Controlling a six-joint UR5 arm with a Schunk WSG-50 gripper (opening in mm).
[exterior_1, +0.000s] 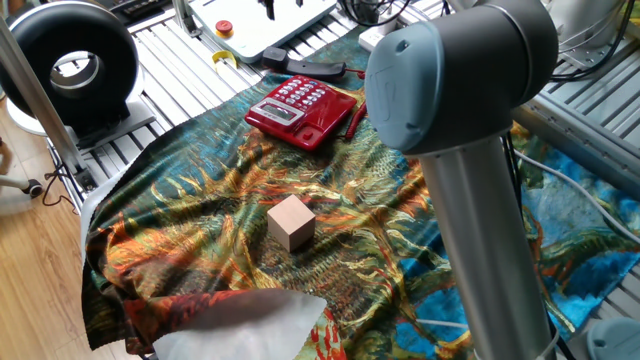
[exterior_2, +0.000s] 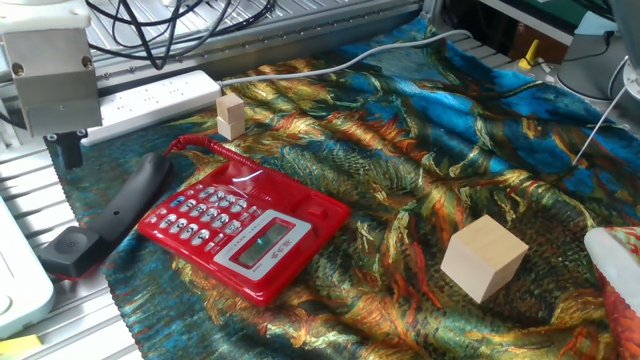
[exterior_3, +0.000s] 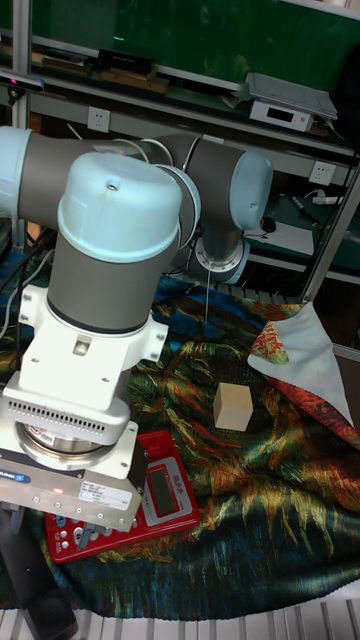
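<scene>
A red telephone (exterior_2: 245, 225) lies on the patterned cloth, its keypad and display facing up. Its black handset (exterior_2: 115, 215) is off the base, resting alongside it. A plain wooden cube (exterior_2: 484, 258) sits apart on the cloth, on the display side of the phone. In exterior view 3 my gripper (exterior_3: 51, 525) hangs over the handset side of the phone, its dark fingers apart and nothing seen between them. Exterior view 2 shows just one finger (exterior_2: 68, 150) below the gripper body, above the handset's side of the table.
Small wooden blocks (exterior_2: 230, 117) stand near a white power strip (exterior_2: 155, 105). A white panel with a red button (exterior_1: 224, 28) lies beyond the handset. One cloth corner (exterior_1: 245, 325) is folded over. Around the cube the rumpled cloth is clear.
</scene>
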